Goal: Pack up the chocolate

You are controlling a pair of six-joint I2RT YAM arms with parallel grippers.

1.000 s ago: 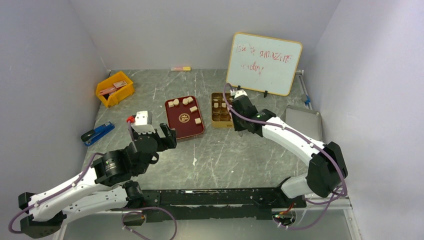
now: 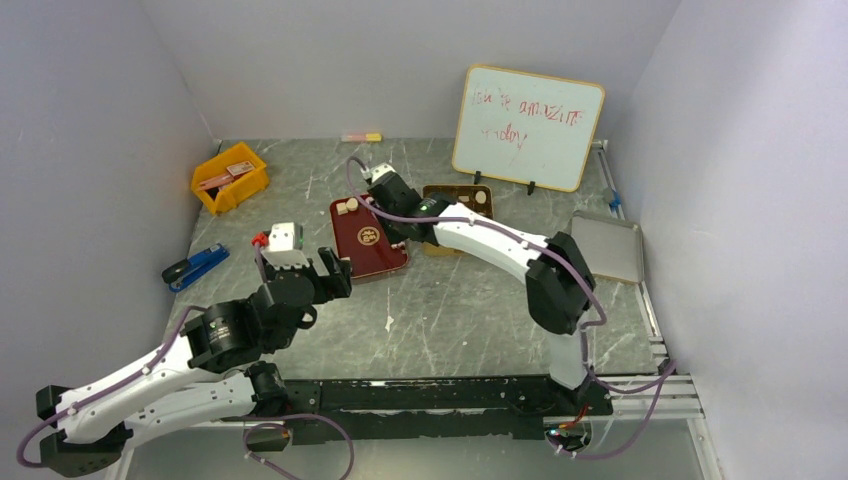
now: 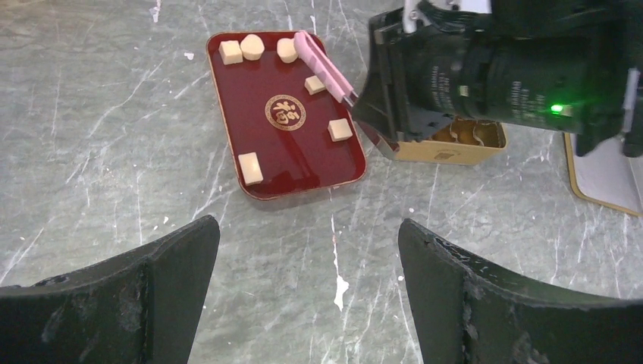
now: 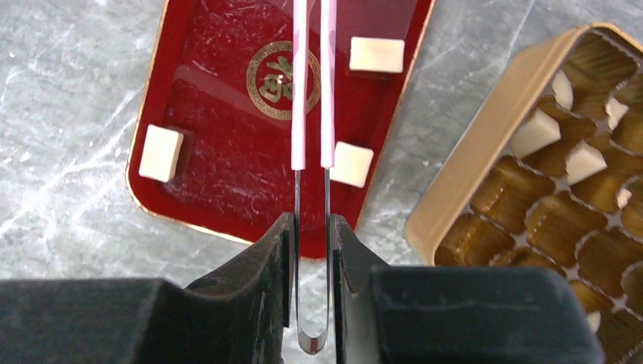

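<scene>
Cream chocolate pieces (image 4: 377, 54) lie spread on the red tray (image 3: 285, 152). My right gripper, with pink-tipped tongs, is over that tray; in the right wrist view its fingers stand slightly apart, tips cut off at the top, nothing seen between them. Beside the tray is a gold compartment box (image 4: 485, 144) holding several cream pieces (image 4: 536, 133) among empty cavities. My left gripper stands open and empty, nearer the front-left of the tray.
A yellow bin (image 2: 228, 195) and blue stapler (image 2: 205, 265) are at left. A whiteboard (image 2: 528, 140) stands behind, a metal tray (image 2: 605, 250) at right. The front middle of the table is clear.
My right gripper and arm have moved left from the gold box to over the red tray. The left arm has not moved.
</scene>
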